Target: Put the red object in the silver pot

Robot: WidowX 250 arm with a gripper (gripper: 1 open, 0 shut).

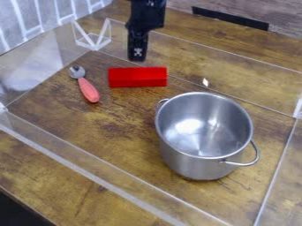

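Note:
A bright red block [138, 77] lies flat on the wooden table, left of the pot and a little farther back. The silver pot [203, 132] stands upright at the right, its inside bare where it shows. Behind the block, the dark gripper [137, 55] points down from the top of the view, apart from the block as far as I can tell. It is small and dark here, so the spacing of its fingers does not show clearly. No object is visible at its tips.
A spatula-like tool with a pinkish-red handle [88, 89] lies left of the block. Clear walls and edges border the left and front. Bare table [124, 141] lies between the tool and the pot.

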